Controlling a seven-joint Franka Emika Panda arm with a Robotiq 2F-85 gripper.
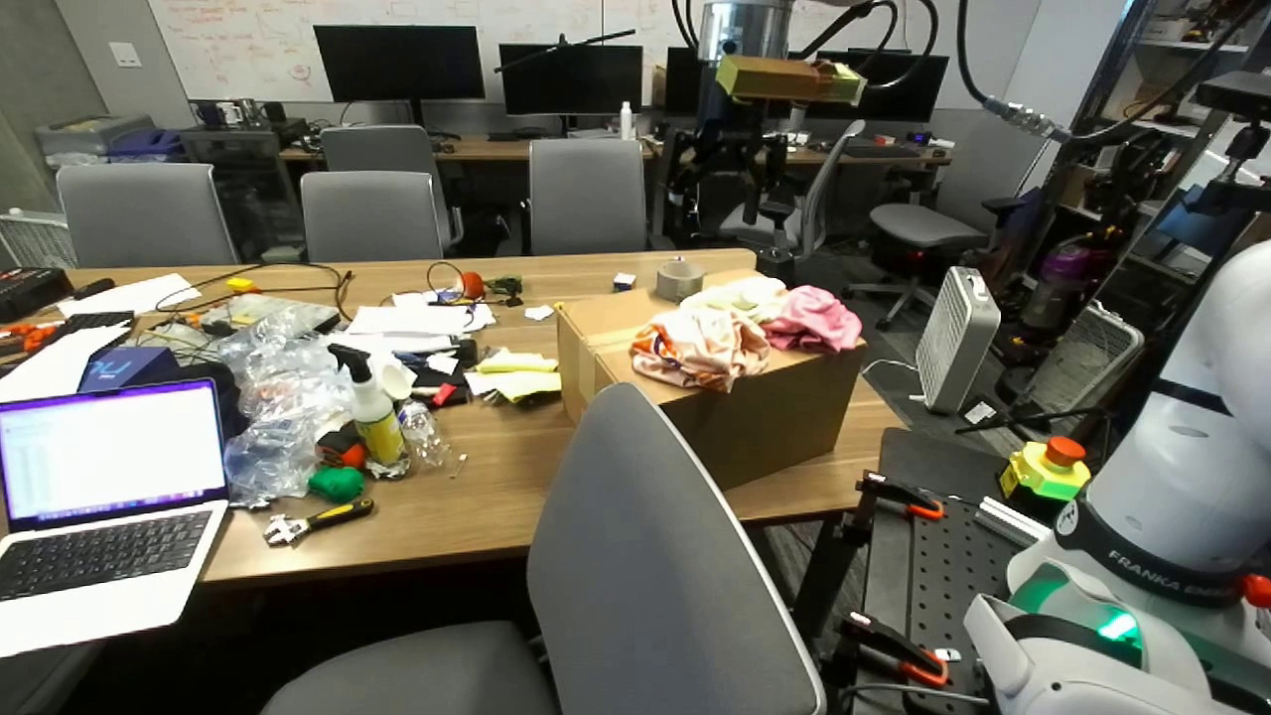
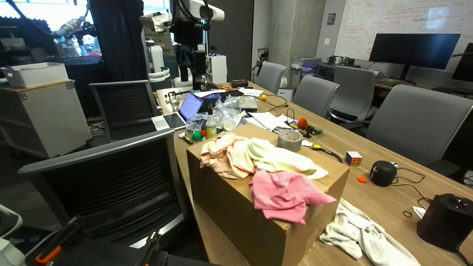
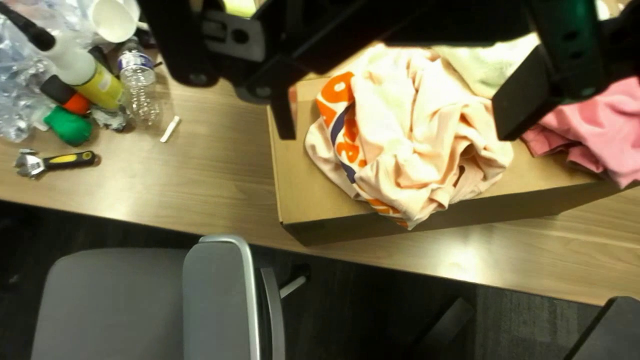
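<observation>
My gripper (image 1: 718,197) hangs in the air above the cardboard box, its fingers wide apart and empty. In the wrist view a peach cloth (image 3: 414,132) with an orange and purple patterned edge lies crumpled beneath the spread fingers (image 3: 528,99), on the box top. Beside it a pale green-white cloth (image 2: 283,157) is bunched up. A pink cloth (image 2: 288,190) drapes over the box's edge. All three rest on the closed box (image 1: 763,429), well below the fingertips in the exterior views.
A tape roll (image 1: 679,279) stands on the box. A white cloth (image 2: 368,235) lies on the table behind it. A spray bottle (image 1: 376,417), wrench (image 1: 316,522), plastic wrap and laptop (image 1: 107,512) crowd the table's other end. A chair back (image 1: 655,560) rises in front.
</observation>
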